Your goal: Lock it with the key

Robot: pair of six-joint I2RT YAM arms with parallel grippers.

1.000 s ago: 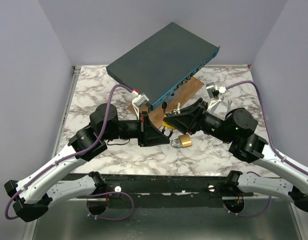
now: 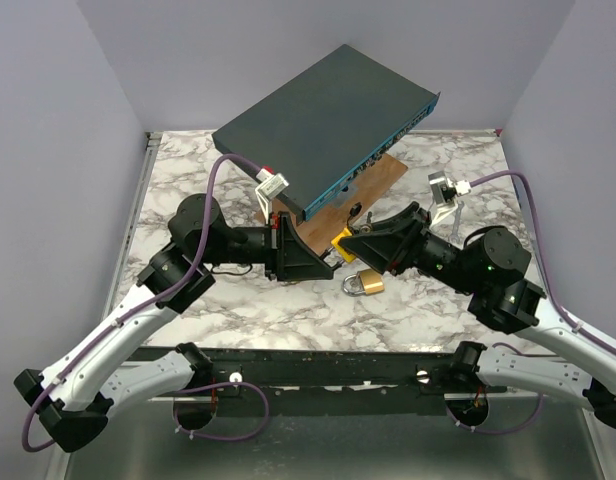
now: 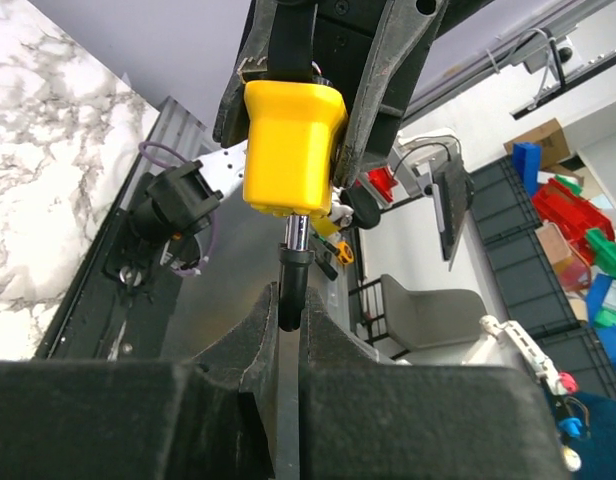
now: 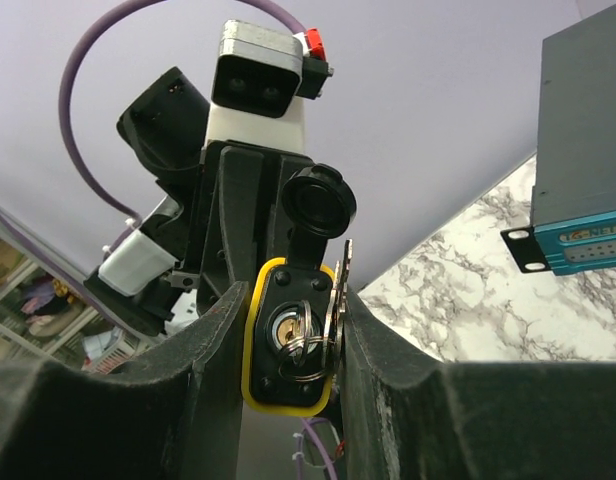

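Note:
My right gripper (image 2: 346,246) is shut on the sides of a yellow padlock (image 3: 294,140). In the right wrist view, the padlock's dark key face (image 4: 288,335) is toward the camera, with keys and rings (image 4: 333,315) at the keyhole and a round black cap (image 4: 319,200) above it. From the body's other end runs the shackle (image 3: 294,265), bare metal near the body and black-sleeved farther out. My left gripper is shut on the black part. How deep the shackle sits, and whether the key is turned, cannot be told.
A brass padlock (image 2: 365,282) lies on the marble-patterned table (image 2: 278,325) just in front of the grippers. Behind them, a large dark metal case (image 2: 328,125) overhangs a wooden board (image 2: 378,185). Free tabletop lies to the left and in front.
Over the last second, my right gripper and the yellow padlock have shifted a little to the right. The left gripper has moved slightly left, and its forearm has shifted.

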